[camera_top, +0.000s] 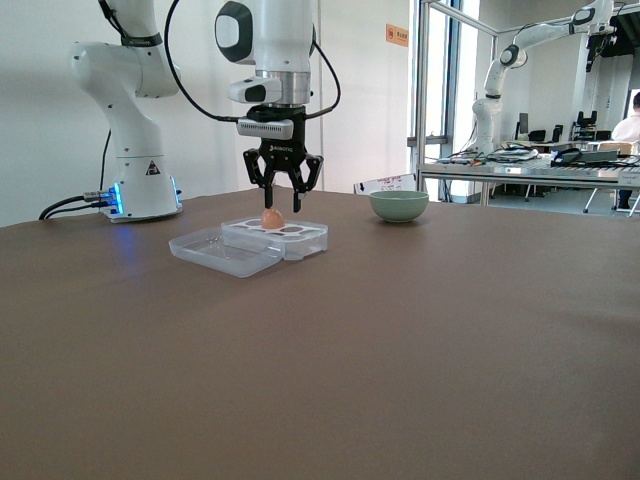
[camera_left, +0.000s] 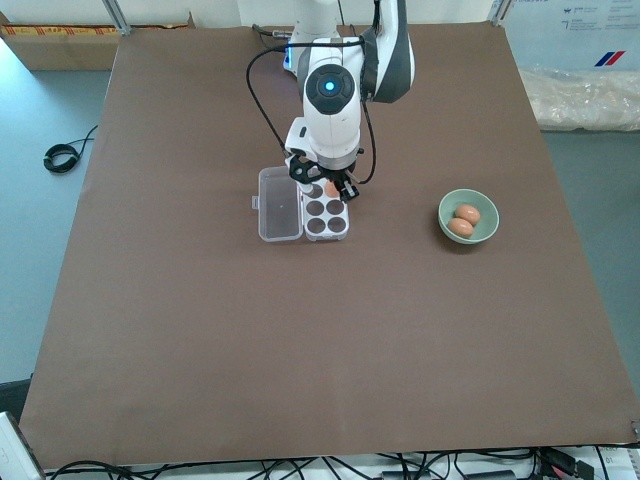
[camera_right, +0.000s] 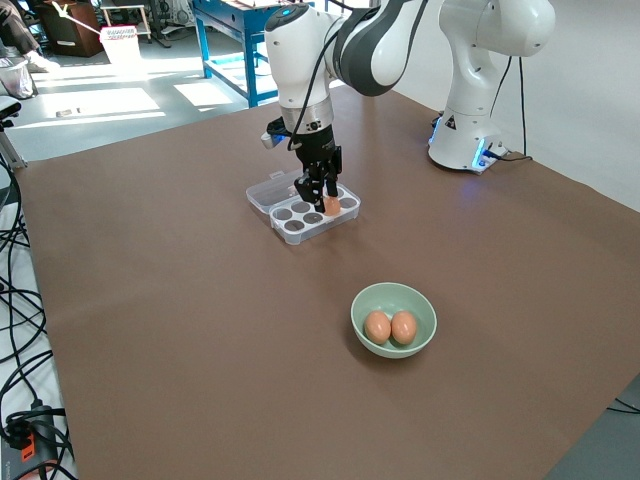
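A clear egg carton (camera_left: 325, 225) with round compartments lies open on the brown table, its empty lid (camera_left: 279, 205) beside it. One egg (camera_top: 273, 219) sits in a back compartment. My gripper (camera_top: 283, 203) hangs just above the carton, fingers apart, one right at the egg and the other off to its right in the top view, nothing seen held between them. A pale green bowl (camera_right: 393, 345) holds two brown eggs (camera_right: 377, 327), to the right of the carton in the left view.
The brown table (camera_left: 320, 350) is otherwise clear, with wide free room in front of the carton and bowl. Cables (camera_left: 120, 470) run along the near edge, off the table surface.
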